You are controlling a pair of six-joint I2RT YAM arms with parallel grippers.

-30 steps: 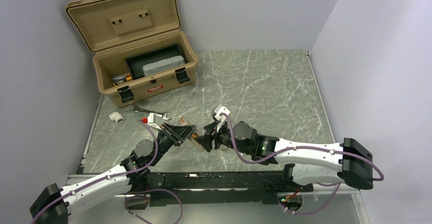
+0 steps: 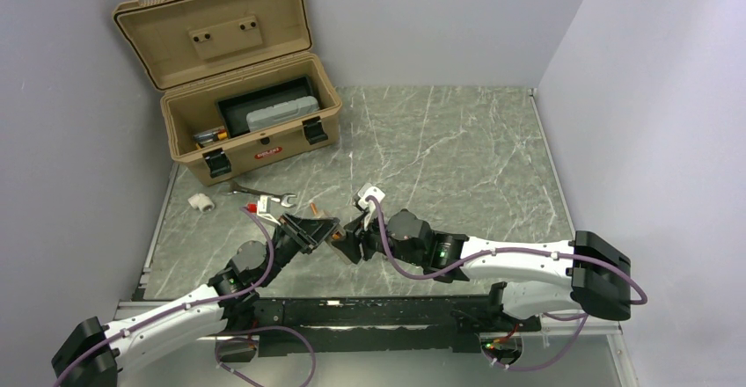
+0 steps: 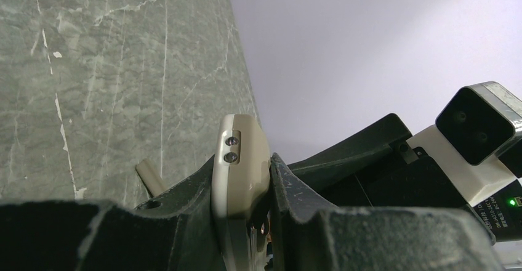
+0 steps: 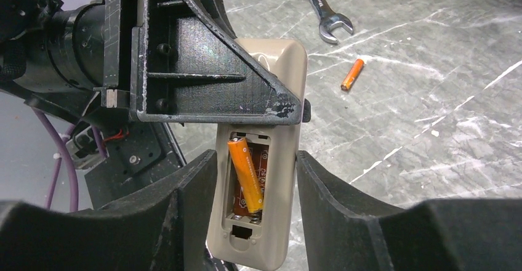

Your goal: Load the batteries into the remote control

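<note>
The beige remote (image 4: pixel 283 166) is held in my left gripper, back facing my right wrist camera, battery cover off. An orange battery (image 4: pixel 245 172) lies in its compartment, slightly slanted, over part of the bay. My right gripper is part open around the lower half of the remote, its fingertips at either side of the compartment; whether they touch it is unclear. A second orange battery (image 4: pixel 352 74) lies loose on the table.
A wrench (image 4: pixel 326 18) lies behind the remote. The open tan toolbox (image 2: pixel 255 154) stands at back left, and a white object (image 2: pixel 201 202) lies at left. The table's right half (image 2: pixel 475 158) is clear.
The left arm looks still.
</note>
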